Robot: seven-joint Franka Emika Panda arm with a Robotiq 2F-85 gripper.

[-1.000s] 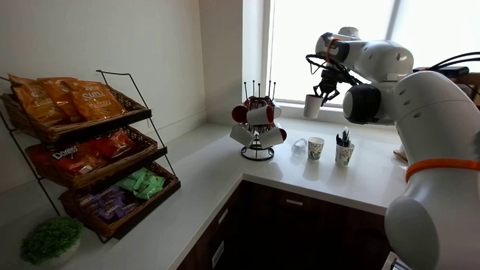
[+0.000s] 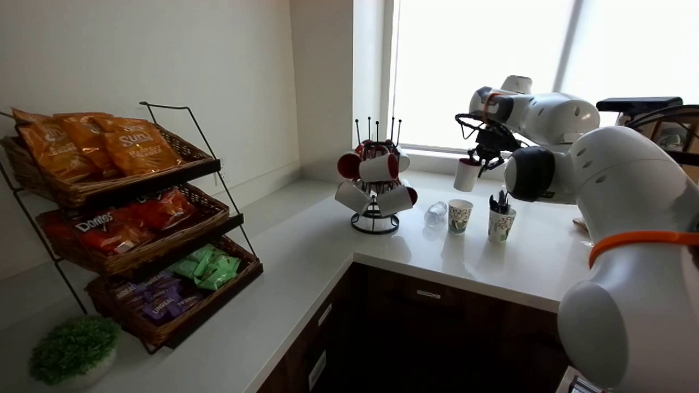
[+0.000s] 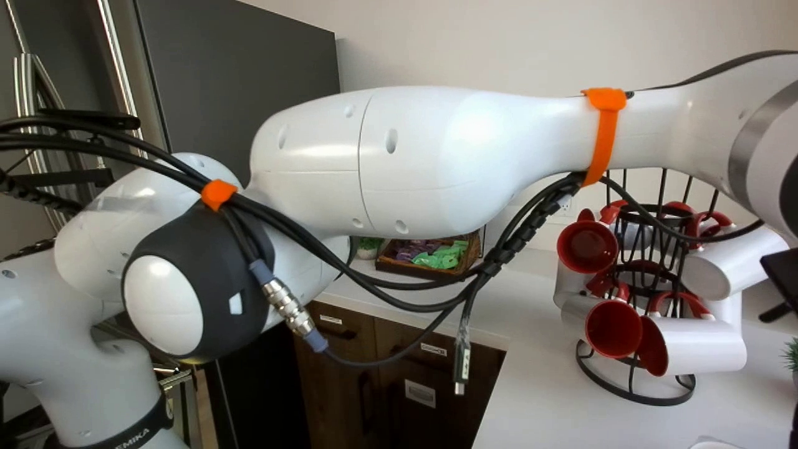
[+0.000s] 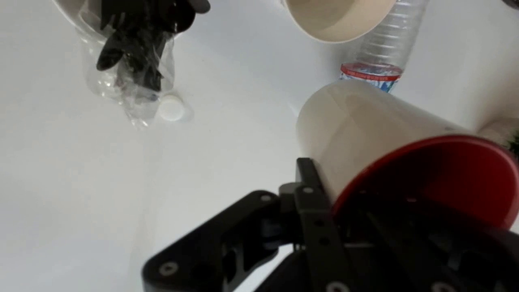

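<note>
A white mug with a red inside (image 2: 466, 176) hangs in the air above the back of the counter, with my gripper (image 2: 479, 165) shut on its rim side. In the wrist view the mug (image 4: 360, 129) is tilted, its red mouth facing the camera side. One black finger (image 4: 309, 177) lies against the white outer wall; the other fingertip is hidden by the mug. More white-and-red mugs (image 2: 378, 167) hang on a black wire rack (image 2: 374, 226) left of the gripper. In exterior view 2 the gripper is out of sight.
A patterned paper cup (image 2: 460, 217), a clear plastic bottle (image 2: 436, 214) and a cup of black utensils (image 2: 502, 226) stand or lie in front of the held mug. At the left is a tiered snack rack (image 2: 173, 334). Bare counter (image 2: 544, 252) lies right of the cups.
My gripper and the held mug have come down and shifted a little to the right. The mug rack, paper cups and bottle stay where they were.
</note>
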